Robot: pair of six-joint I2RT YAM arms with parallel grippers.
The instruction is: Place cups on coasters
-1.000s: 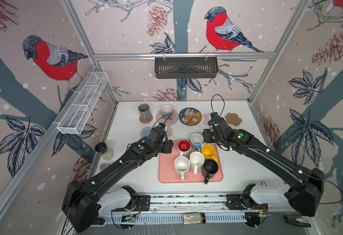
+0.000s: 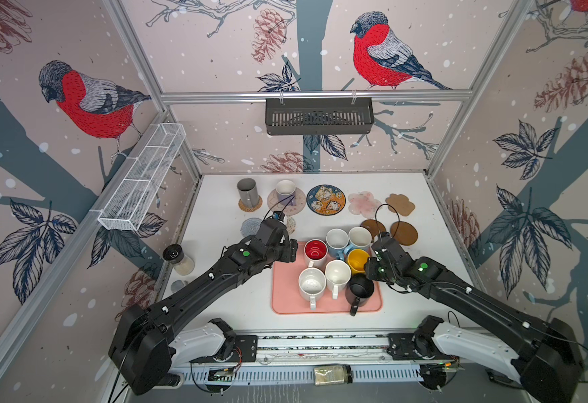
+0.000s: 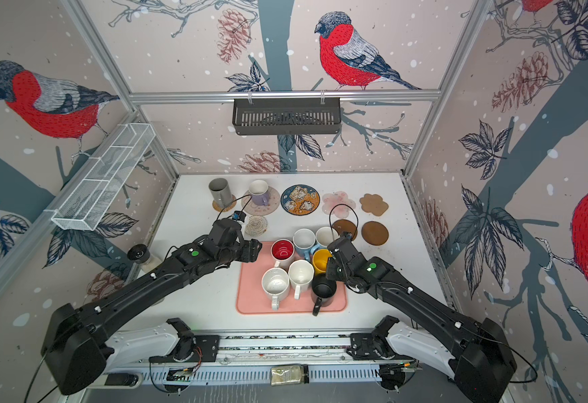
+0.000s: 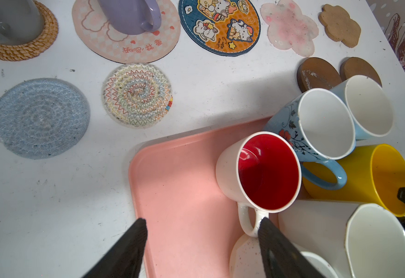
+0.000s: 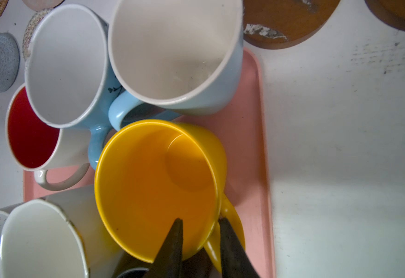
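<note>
The yellow cup (image 5: 165, 185) stands in the pink tray (image 5: 248, 162), and my right gripper is shut on its wall close to the handle. My left gripper hangs open and empty above the tray's left part, near the red-lined cup (image 4: 267, 171). Other cups crowd the tray: a floral blue cup (image 4: 327, 125), a pale blue cup (image 4: 366, 106), two white cups and a black cup (image 2: 360, 288). On coasters at the back left are a grey cup (image 2: 247, 191) and a lilac cup (image 3: 259, 191).
Empty coasters include a blue-grey one (image 4: 40, 118), a patterned one (image 4: 137, 95), an orange-and-blue one (image 2: 325, 199), a pink flower (image 2: 363, 203), a brown flower (image 3: 374, 205) and two brown rounds (image 3: 374, 233). A jar (image 2: 181, 260) stands at left; the table's front right is clear.
My right gripper has moved toward the front from above the pale blue cup and has closed at the yellow cup. The left gripper has barely moved.
</note>
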